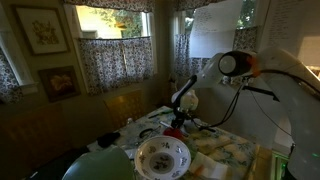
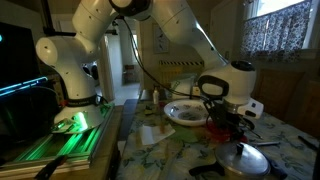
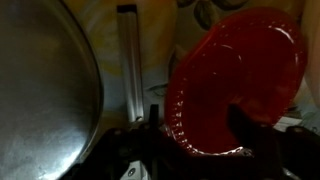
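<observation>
A glossy red bowl (image 3: pixel 235 75) fills the right of the wrist view; in exterior view 1 the red bowl (image 1: pixel 174 132) shows small on the table. My gripper is over the bowl's near part, its two dark fingers apart and the red surface visible between them. Whether either finger touches the bowl is unclear. From the side, the gripper (image 2: pixel 232 130) hangs low over the table, partly covering the bowl.
A round metal pot or lid (image 3: pixel 40 90) lies left of the bowl, with a black-tipped silver utensil (image 3: pixel 130 60) between them. A large white dish (image 1: pixel 162 158) occupies the table nearby. The metal pot (image 2: pixel 243 160) stands close to the gripper.
</observation>
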